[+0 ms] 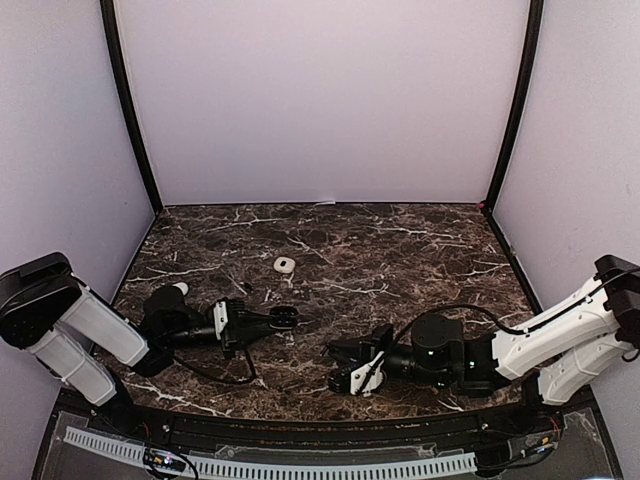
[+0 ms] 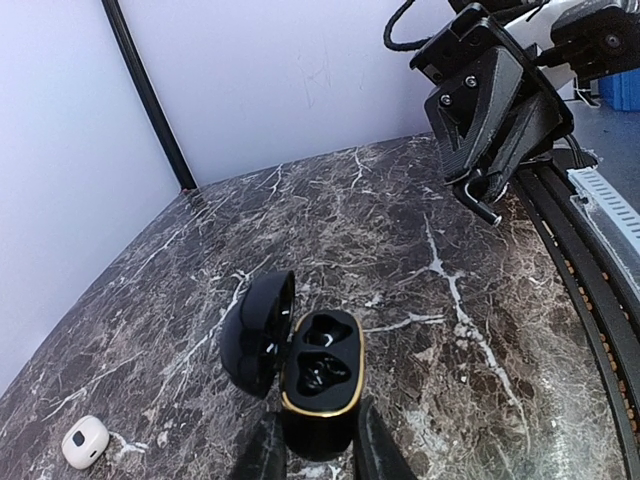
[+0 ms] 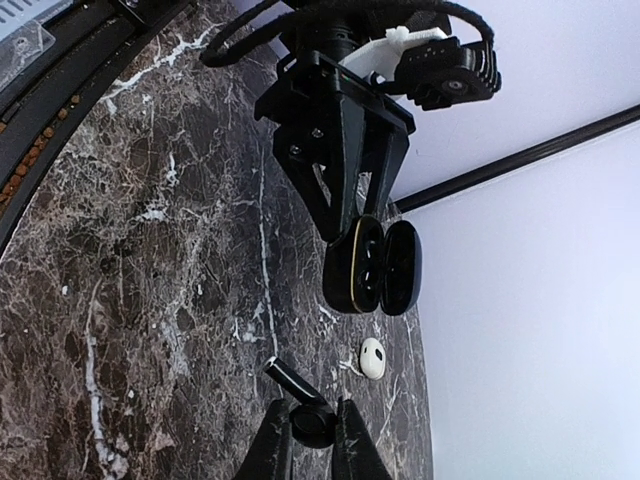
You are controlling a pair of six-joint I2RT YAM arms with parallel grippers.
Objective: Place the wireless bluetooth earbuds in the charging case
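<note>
The black charging case (image 2: 322, 365) is held in my left gripper, which is shut on its lower body. The lid (image 2: 258, 332) stands open, and both sockets look empty in the left wrist view. My right gripper is shut on a black earbud (image 3: 314, 424), whose stem (image 3: 290, 378) points away from the fingers. Seen from above, the case (image 1: 283, 316) is at the left of centre, and my right gripper (image 1: 335, 358) is apart from it, to the right and nearer the front edge.
A small white rounded object with a dark mark (image 1: 284, 265) lies on the marble table (image 1: 400, 260) beyond the case. The back and right of the table are clear. A dark rail with a white strip (image 1: 270, 467) runs along the front.
</note>
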